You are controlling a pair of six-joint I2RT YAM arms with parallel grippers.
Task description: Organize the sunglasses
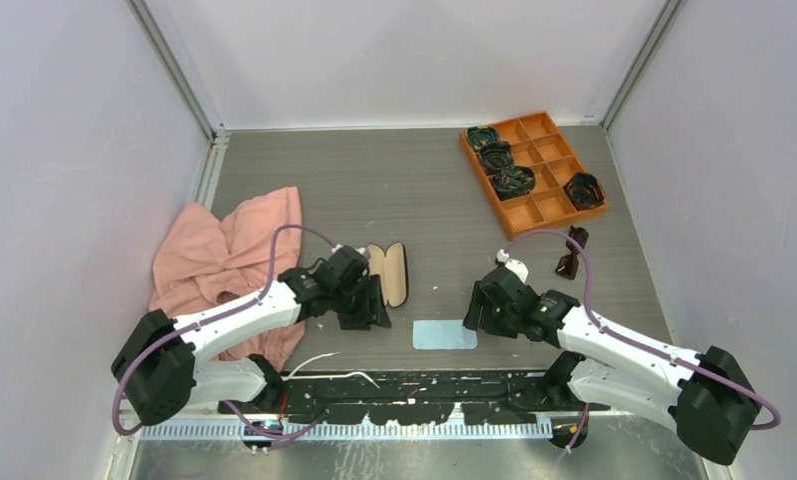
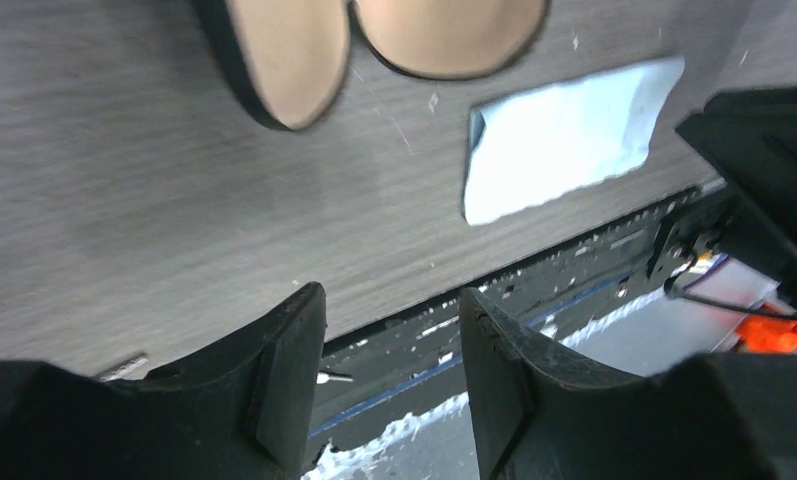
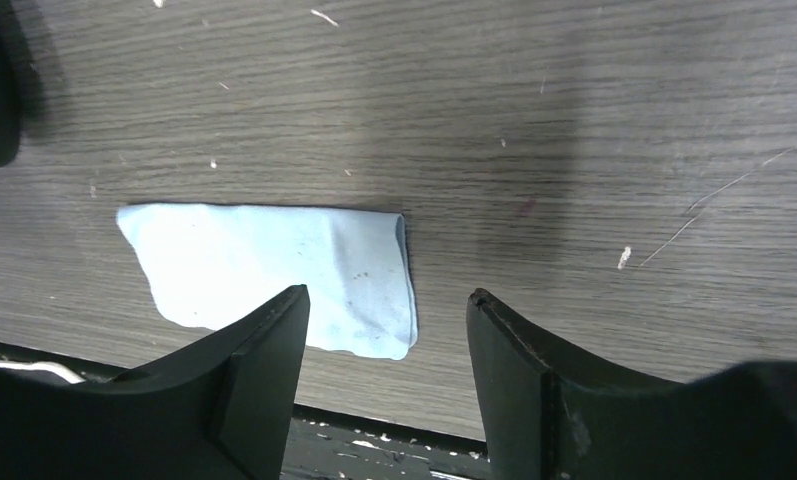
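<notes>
A pair of dark sunglasses (image 1: 571, 253) lies on the table at the right, just in front of the wooden box. The opened glasses case (image 1: 396, 275), tan inside with a dark shell, rests near the middle. In front of it is a folded light-blue cloth (image 1: 434, 335). My left gripper is open and empty, in front of the case and left of the cloth. Over the cloth's right end, my right gripper stands part open; the cloth's right edge (image 3: 379, 290) shows below and between its fingers, not gripped.
The orange compartment box (image 1: 522, 213) with several dark coiled items stands at the back right. A pink towel (image 1: 209, 257) lies crumpled at the left, near the left arm. The back middle of the table is bare.
</notes>
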